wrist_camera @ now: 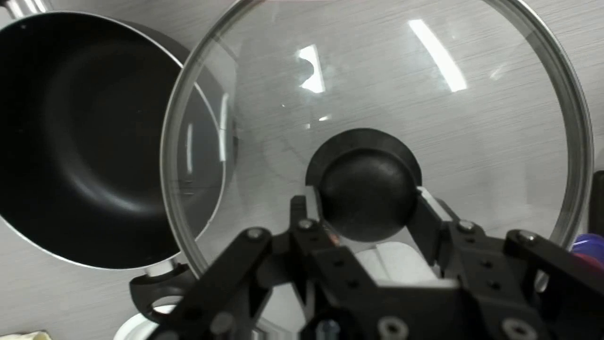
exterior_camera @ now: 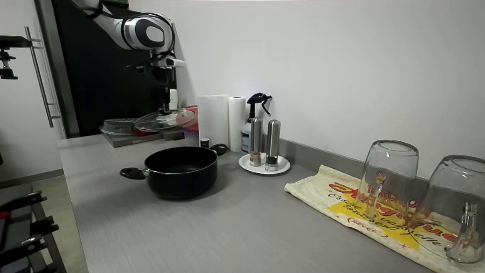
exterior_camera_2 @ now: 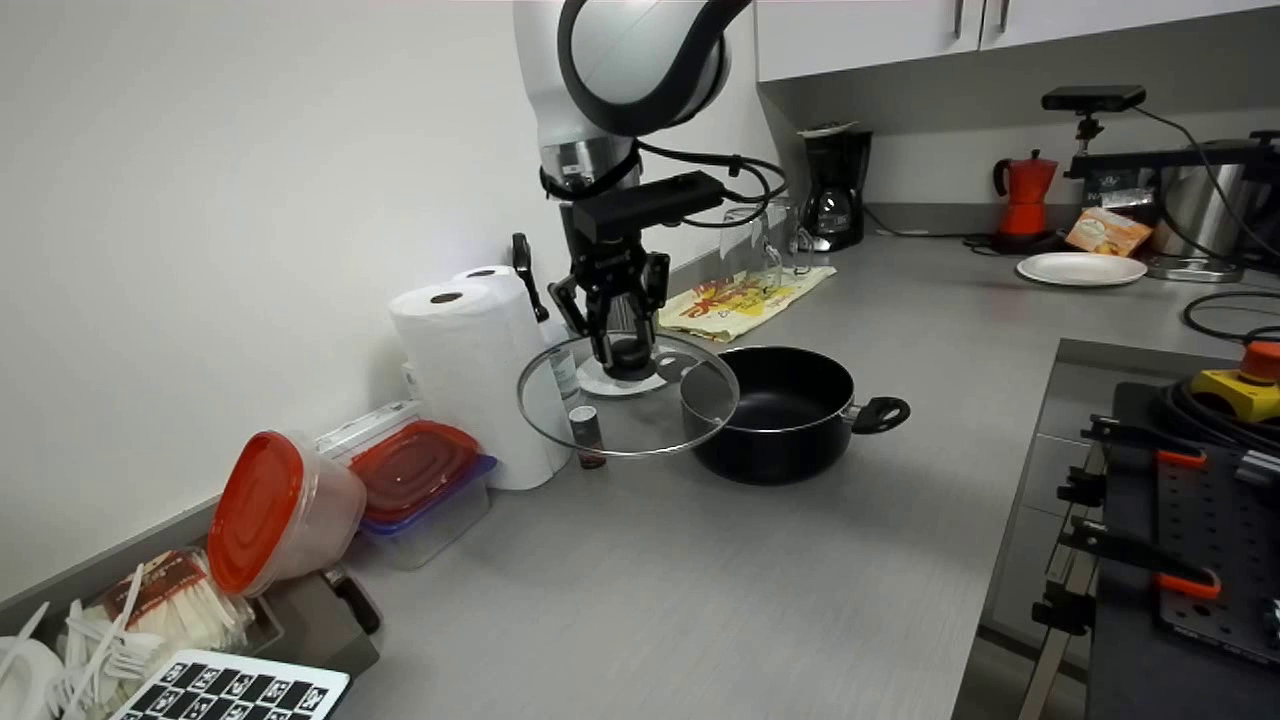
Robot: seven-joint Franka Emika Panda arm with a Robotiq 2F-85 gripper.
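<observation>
My gripper is shut on the black knob (wrist_camera: 365, 187) of a round glass lid (wrist_camera: 487, 130). In exterior view 1 the lid (exterior_camera: 154, 122) hangs in the air above the counter, beyond the pot and slightly tilted. The black two-handled pot (exterior_camera: 182, 175) stands uncovered and empty on the counter. From the wrist view, the lid's rim overlaps one side of the pot (wrist_camera: 96, 136), with most of the lid off to the side of it. Exterior view 2 shows the gripper (exterior_camera_2: 626, 348) at the knob, the lid's edge in front of the pot (exterior_camera_2: 780, 414).
Paper towel rolls (exterior_camera: 212, 120), a spray bottle (exterior_camera: 246, 136) and two grinders on a white plate (exterior_camera: 284, 167) line the wall. Plastic containers (exterior_camera_2: 288, 510) sit at the far end. Glass mugs (exterior_camera: 388, 182) rest on a cloth. The counter's front stretch is clear.
</observation>
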